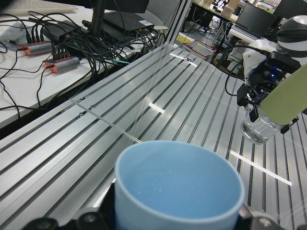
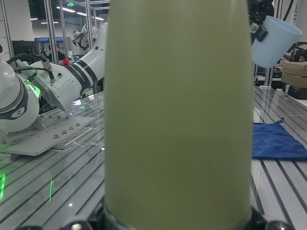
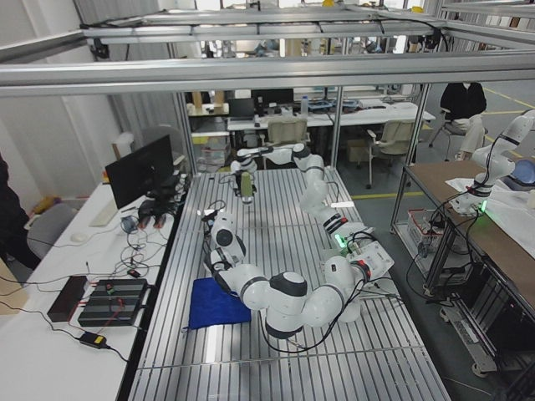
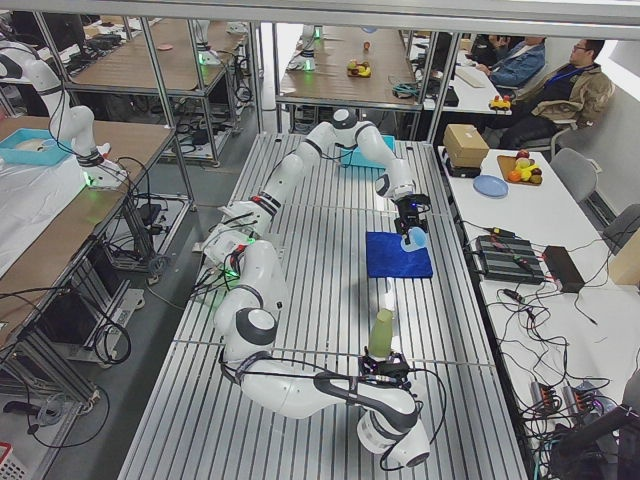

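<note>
A light blue cup [image 1: 179,182] is in my left gripper [image 4: 408,228], which is shut on it above the blue cloth [image 4: 398,262] as seen in the camera right view. A tall olive-green cylinder [image 4: 380,335] with a clear lower part is in my right gripper [image 4: 381,366], shut on it and raised over the table; it fills the middle of the right wrist view [image 2: 177,105]. The two held things are apart, facing each other along the table.
The slatted metal table [image 4: 300,440] is mostly bare. A cyan bin [image 4: 360,160] stands at one end. Desks with a monitor [image 3: 138,171], cables and electronic boxes [image 3: 113,301] run alongside.
</note>
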